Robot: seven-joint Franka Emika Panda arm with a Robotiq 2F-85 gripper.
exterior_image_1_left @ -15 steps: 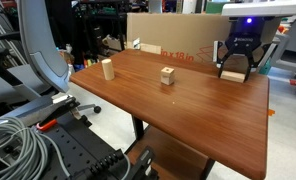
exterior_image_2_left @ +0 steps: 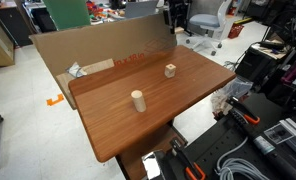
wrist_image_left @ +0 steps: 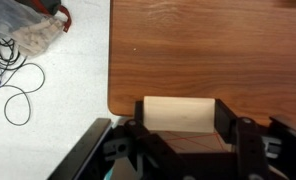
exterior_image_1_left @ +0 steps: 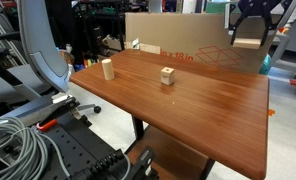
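Up high at the right of exterior view 1, my gripper (exterior_image_1_left: 249, 38) is shut on a pale, flat wooden block (exterior_image_1_left: 247, 43), raised clear of the table. The wrist view shows the block's light face (wrist_image_left: 179, 114) squeezed between the two dark fingers, with table and floor behind it. On the brown table (exterior_image_1_left: 203, 110) stand a pale cylinder (exterior_image_1_left: 108, 69), upright at the left, and a small wooden cube (exterior_image_1_left: 168, 75) near the middle. Both show again in exterior view 2, the cylinder (exterior_image_2_left: 138, 101) closer to the camera than the cube (exterior_image_2_left: 170, 71).
A cardboard panel (exterior_image_1_left: 178, 34) stands along the table's far edge. Loops of grey cable (exterior_image_1_left: 18, 150) lie at the lower left, off the table. The table's right half is bare. In the wrist view, a bag (wrist_image_left: 36, 35) and thin black wires rest beside the table.
The flat block has been lifted off the far right of the table in my gripper, rising well up and slightly right. The cylinder and cube have stayed put.
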